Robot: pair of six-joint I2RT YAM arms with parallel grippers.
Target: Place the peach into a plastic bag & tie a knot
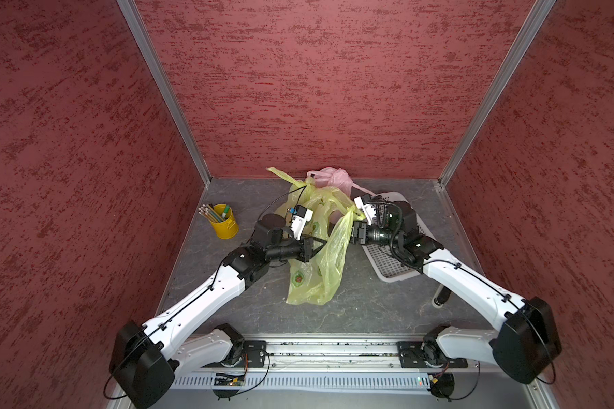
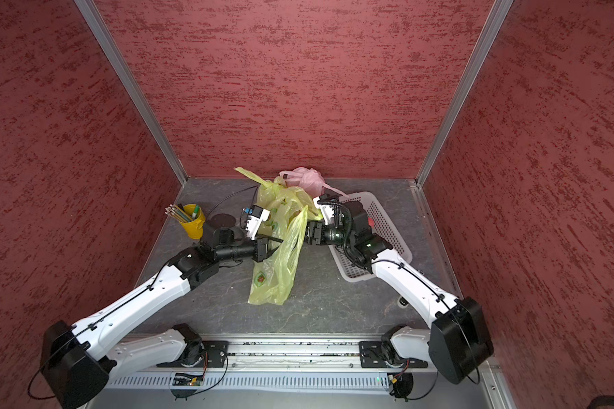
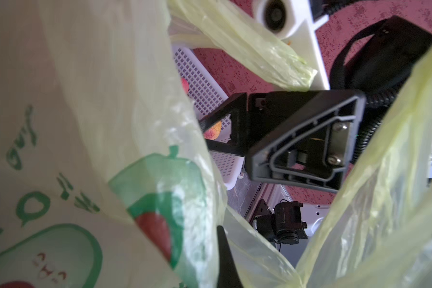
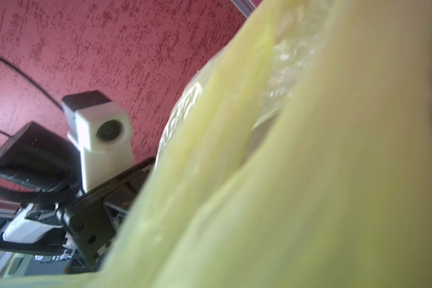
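A translucent yellow plastic bag [image 1: 324, 272] with printed avocados hangs upright between my grippers in both top views, filling much of both wrist views. My left gripper [image 1: 315, 245] is shut among its folds at the left; whether film is between its fingers is unclear. My right gripper [image 1: 359, 231] is at the bag's right edge, opposite the left one, and looks partly open in the left wrist view; its hold on the bag cannot be made out. A peach [image 3: 212, 130] shows behind the right gripper in a white perforated basket [image 1: 395, 272], mostly hidden.
A yellow pencil cup [image 1: 225, 225] stands at the left. A pink bag [image 1: 331, 178] lies at the back. A dark-handled object [image 1: 441, 296] lies at the front right. The front of the grey table is fairly clear.
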